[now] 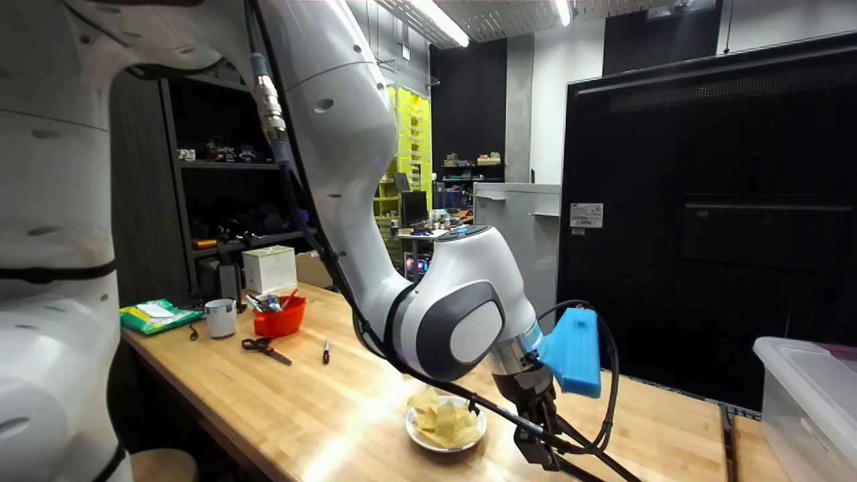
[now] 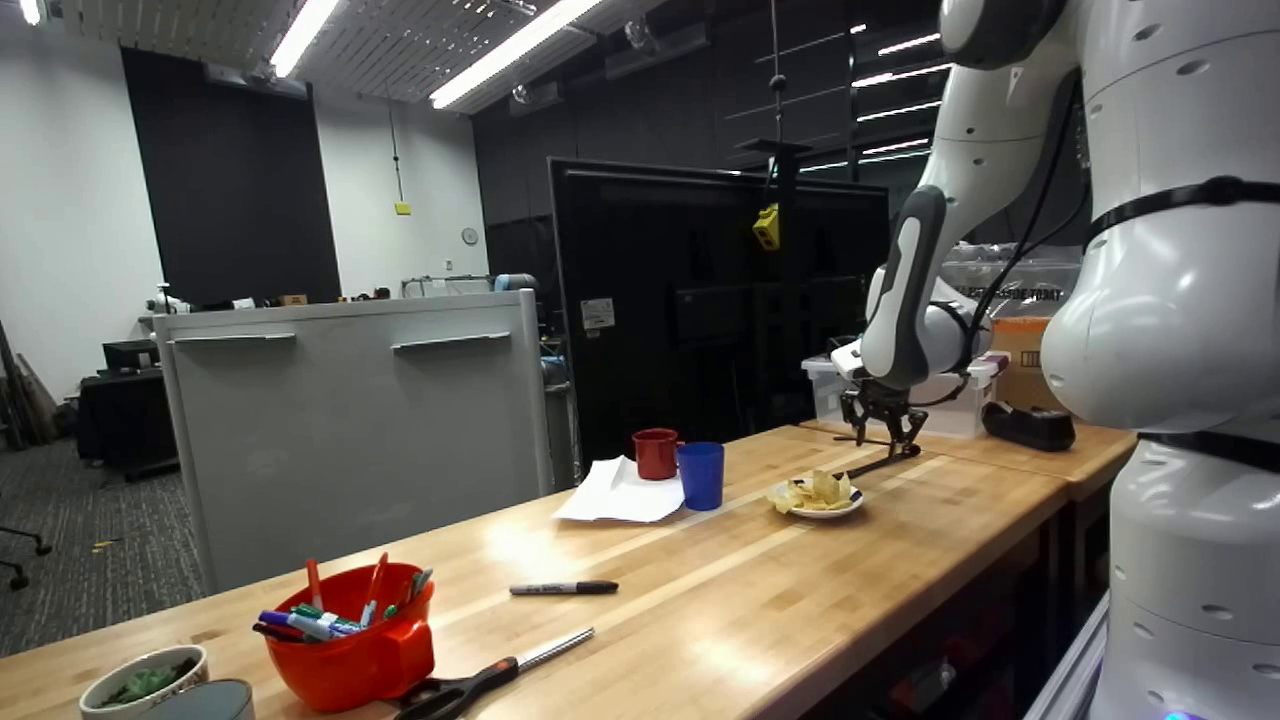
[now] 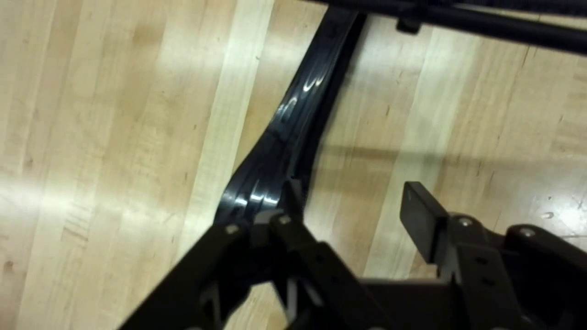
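Observation:
My gripper stands part open above the wooden table, and only bare tabletop shows between its fingertips. Beneath the left finger in the wrist view lies a long, glossy black object (image 3: 280, 126), widening toward the gripper; that finger hides its near end, and I cannot tell whether they touch. In exterior view 2 the gripper (image 2: 884, 439) hangs low over the table, behind the plate of chips (image 2: 821, 493). Exterior view 1 places the gripper (image 1: 539, 450) to the right of that white plate (image 1: 444, 447), partly behind a cable.
A blue cup (image 2: 702, 476), a red mug (image 2: 656, 455) and white paper (image 2: 618, 493) occupy the table's far side. Farther off are a black marker (image 2: 564, 588), scissors (image 2: 480, 684) and a red container of pens (image 2: 348, 666). A clear bin (image 1: 807, 410) stands at right.

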